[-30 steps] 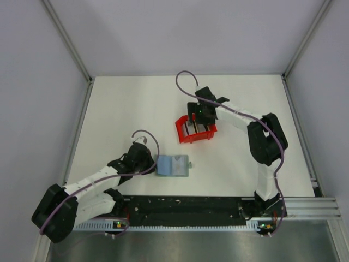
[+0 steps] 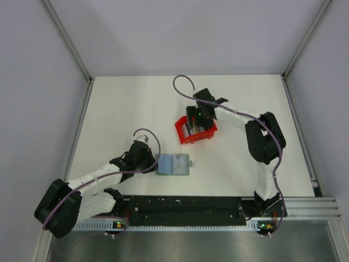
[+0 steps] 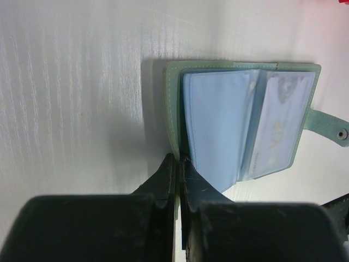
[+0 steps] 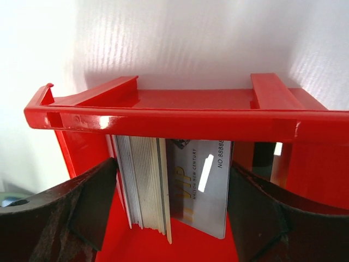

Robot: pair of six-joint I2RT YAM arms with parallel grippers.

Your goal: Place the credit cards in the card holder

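Observation:
The green card holder [image 2: 173,165] lies open near the table's front, its clear pockets [image 3: 278,120] facing up. At its left edge my left gripper is shut, with the thin green edge running between its fingertips. My right gripper reaches down into a red rack [image 2: 204,135], fingers apart. In the right wrist view several pale cards [image 4: 143,183] stand on edge beside a tilted grey VIP card [image 4: 197,185], all between those fingers. Whether both fingers press on them is unclear.
The rack's red front bar [image 4: 180,123] crosses close before the right fingers. A strap with a snap [image 3: 342,134] sticks out from the holder's right side. White table [image 2: 131,103] is bare at left and back.
The red rack has shifted slightly, with the right gripper inside it. My left arm and the card holder have hardly moved.

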